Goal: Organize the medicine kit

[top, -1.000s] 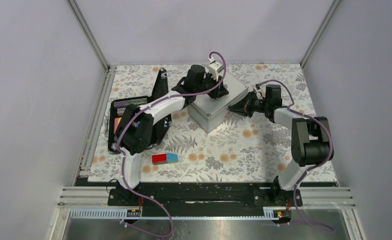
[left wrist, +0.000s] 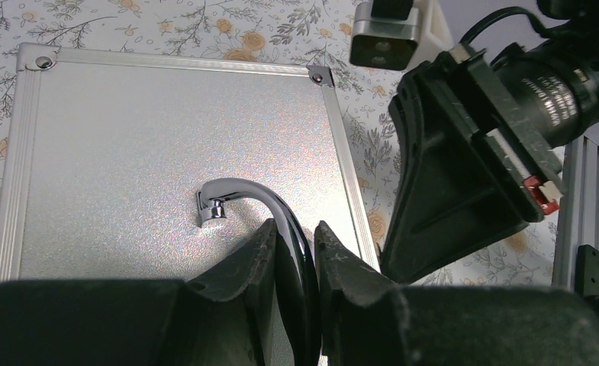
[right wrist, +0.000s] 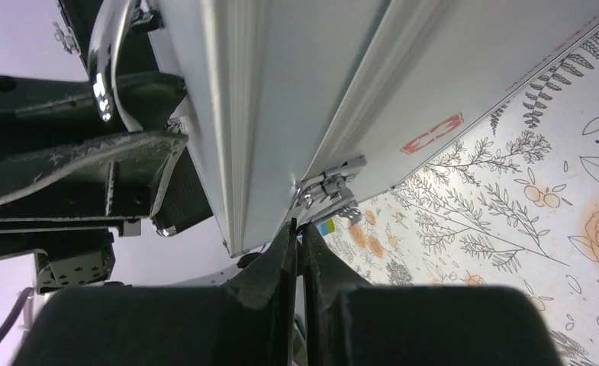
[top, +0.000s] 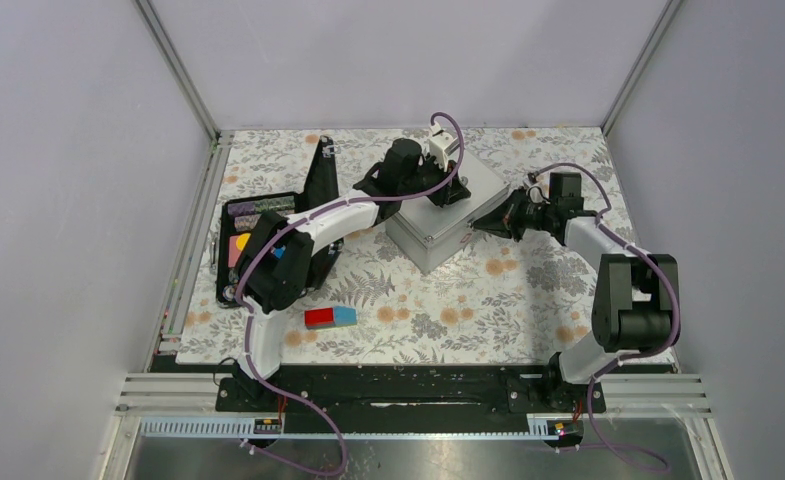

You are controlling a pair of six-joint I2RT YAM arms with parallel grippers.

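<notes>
The silver medicine case (top: 483, 182) stands at the back middle of the table with its lid down. My left gripper is shut on the curved chrome handle (left wrist: 254, 188) on top of the lid. At the case's long side, my right gripper has its fingertips right by the metal latch (right wrist: 328, 189). Its fingers are close together with only a narrow gap showing; whether any of the latch sits between them is hard to tell. A red marking (right wrist: 433, 133) shows on that same side wall.
To the left lies an open black case (top: 225, 235) with coloured items, partly covered by my left arm. A red and blue block (top: 330, 317) rests near the front. The table's middle front is clear.
The silver case has shifted a little to the right, and slightly toward the front. Both grippers have travelled with it. The block and the black case stay in place.
</notes>
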